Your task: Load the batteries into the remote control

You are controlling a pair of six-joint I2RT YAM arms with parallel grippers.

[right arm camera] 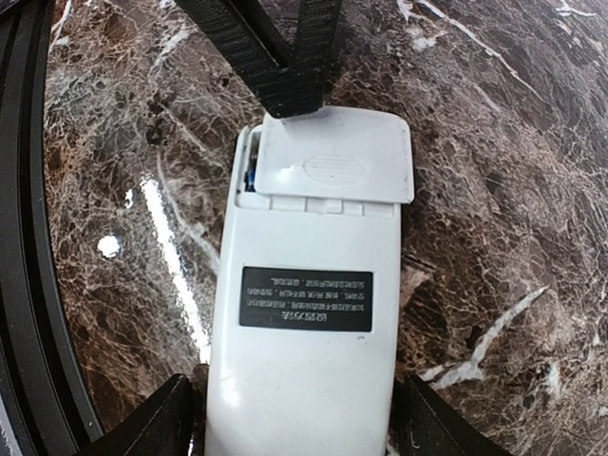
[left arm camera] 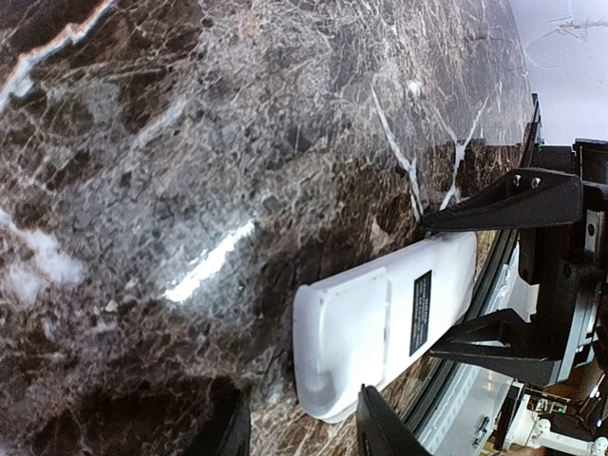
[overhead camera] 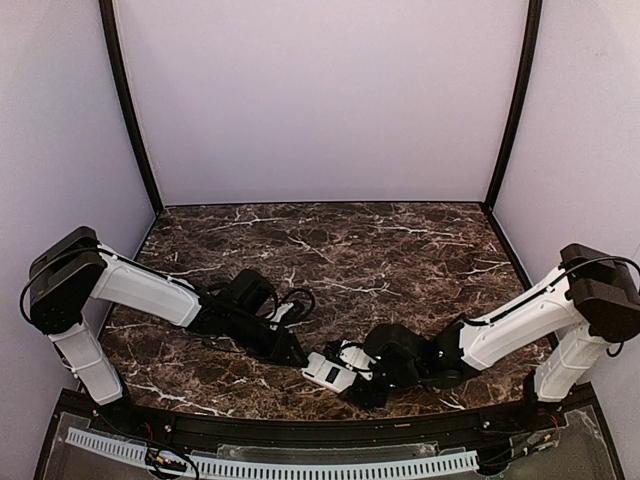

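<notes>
The white remote (overhead camera: pixel 328 372), back upward, is gripped around one end by my right gripper, shut on it. In the right wrist view its battery cover (right arm camera: pixel 332 161) sits slightly askew over the compartment, with a sliver of blue (right arm camera: pixel 251 177) showing at the side. My left gripper is at the cover end of the remote, fingertips apart and part open; in the right wrist view one of its fingers reaches to the cover's top edge. How far the compartment is filled is hidden by the cover.
The dark marble tabletop (overhead camera: pixel 330 250) is clear behind both arms. The table's front edge rail (overhead camera: pixel 330 430) runs close beside the remote. Pale walls stand at the back and sides.
</notes>
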